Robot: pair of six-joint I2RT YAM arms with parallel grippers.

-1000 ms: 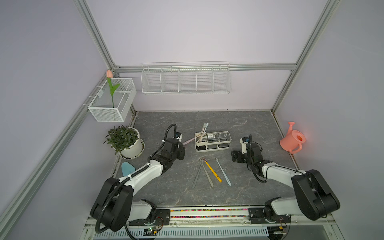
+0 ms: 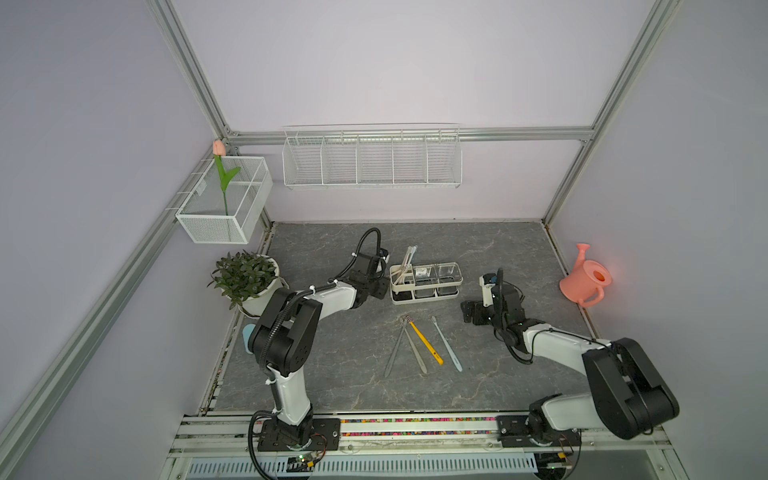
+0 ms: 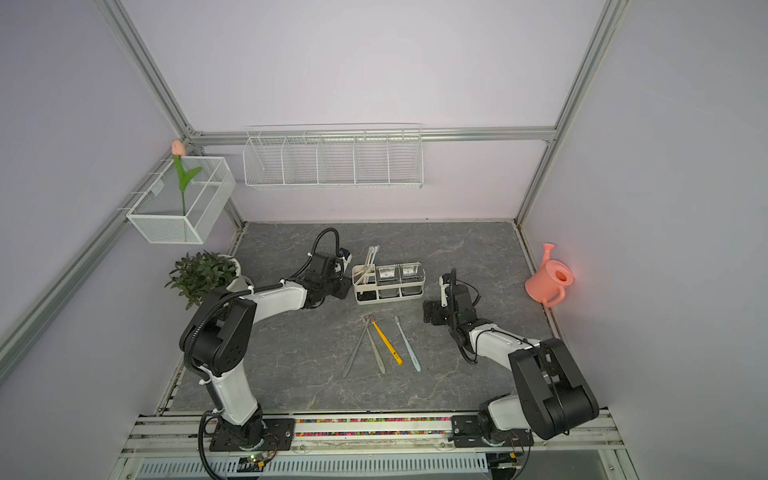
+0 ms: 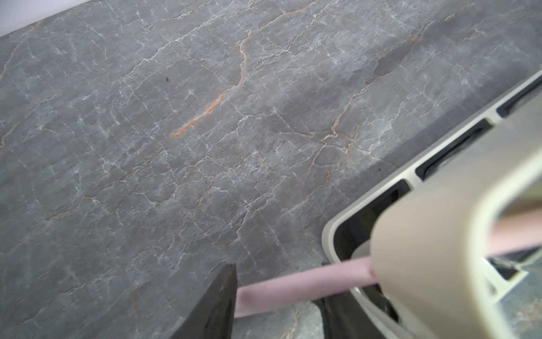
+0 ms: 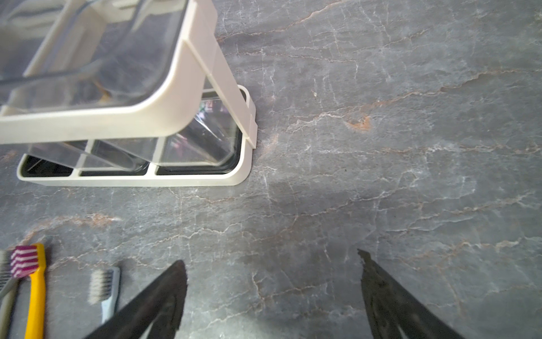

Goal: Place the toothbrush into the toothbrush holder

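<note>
The white toothbrush holder [image 2: 425, 283] stands mid-table with clear cups; light-coloured brushes [image 2: 410, 254] lean upright at its left end. A pink handle [image 4: 305, 288] pokes out of that end, passing through the holder's frame. My left gripper is open, with the handle's outer end between its fingers, which stand apart. Before the holder lie a yellow toothbrush [image 2: 426, 344], a light blue one [image 2: 448, 345] and two grey ones, left [image 2: 394, 355] and right [image 2: 417, 352]. My right gripper is open and empty, to the right of the holder.
A potted plant [image 2: 245, 276] stands at the left, beneath a white wire basket [image 2: 220, 230] holding a tulip. A pink watering can [image 2: 582, 281] is at the right wall. The table behind the holder is clear.
My left gripper has moved right and towards the back, up to the holder's left end. It now covers the pink handle in the top view. The right arm stays practically still.
</note>
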